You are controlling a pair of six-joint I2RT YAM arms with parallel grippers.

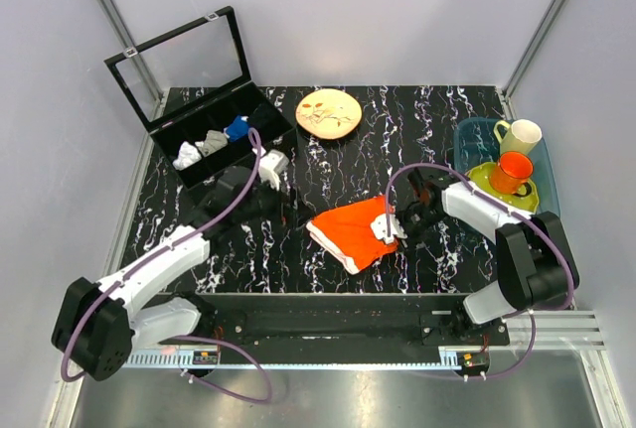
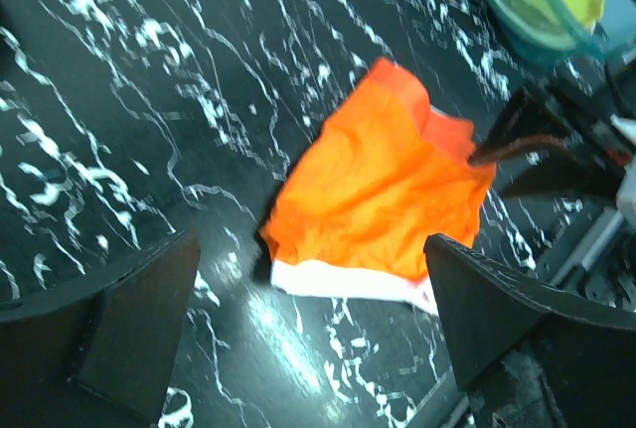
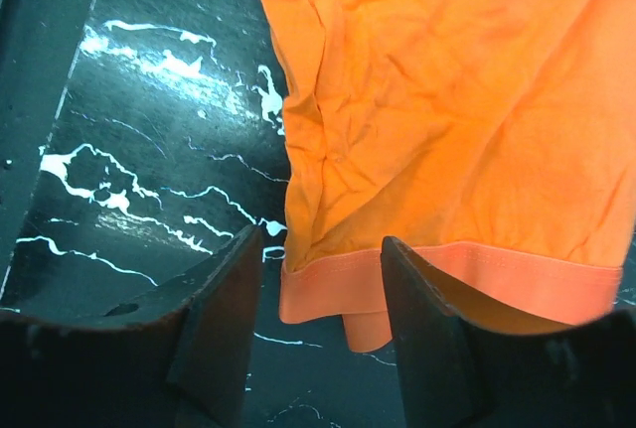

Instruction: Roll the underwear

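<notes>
Orange underwear (image 1: 353, 229) with a pale band lies flat and folded on the dark marbled mat, in the middle. In the left wrist view the underwear (image 2: 368, 190) lies beyond my left gripper, which stands open, apart from the cloth and to its left. My right gripper is over the cloth's right end, its fingers part open. In the right wrist view the orange hem (image 3: 477, 259) runs behind one finger, and a folded corner shows between the fingertips. Whether the fingers touch the cloth, I cannot tell.
A black box (image 1: 164, 135) with its lid up holds several rolled cloths at the back left. A patterned plate (image 1: 328, 113) lies at the back. The blue basket (image 1: 550, 195) with cups and a dish stands at the right.
</notes>
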